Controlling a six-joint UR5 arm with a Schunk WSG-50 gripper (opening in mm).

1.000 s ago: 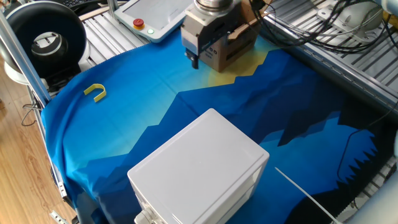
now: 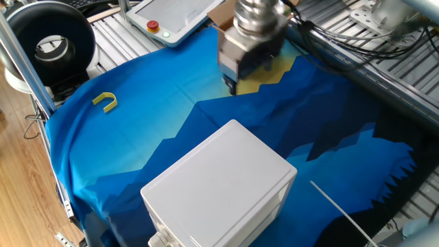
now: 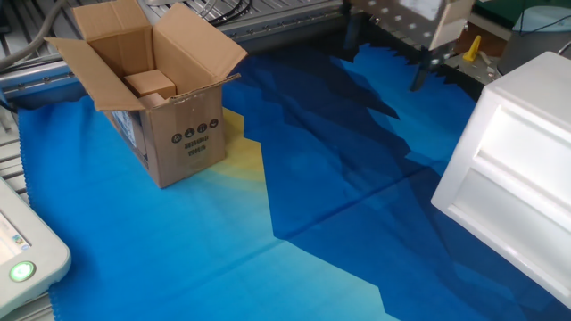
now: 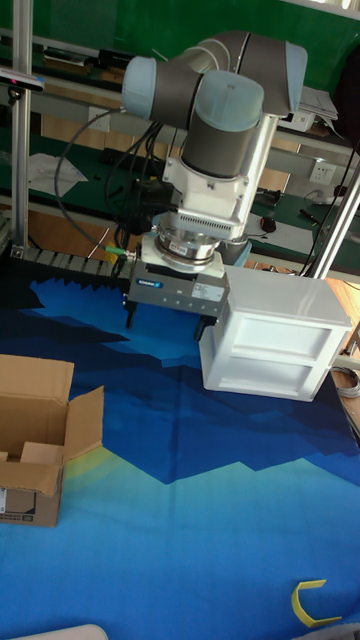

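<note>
My gripper (image 4: 165, 323) hangs above the far part of the blue cloth, near the white drawer unit (image 4: 266, 363). Its two fingers stand wide apart, and nothing shows between them. In exterior view 2 the gripper (image 3: 385, 55) is at the top edge, partly cut off. Exterior view 1 shows one fingertip (image 2: 232, 89) clearly; the other is hidden. An open cardboard box (image 3: 192, 147) stands on the cloth with its flaps spread and a smaller carton (image 3: 150, 85) inside. A yellow U-shaped strip (image 2: 106, 103) lies alone on the light blue area.
The drawer unit (image 2: 219, 182) is a tall obstacle on the cloth. A tablet-like panel with a red button (image 2: 152, 26) sits at the table's edge. A thin white rod (image 2: 343, 211) crosses the lower right. Light blue cloth (image 3: 214, 254) before the box is clear.
In exterior view 1, the gripper has moved right and down from its place one second ago, now covering most of the box. Its latest shift is slight. Box, drawer unit and yellow strip stayed put.
</note>
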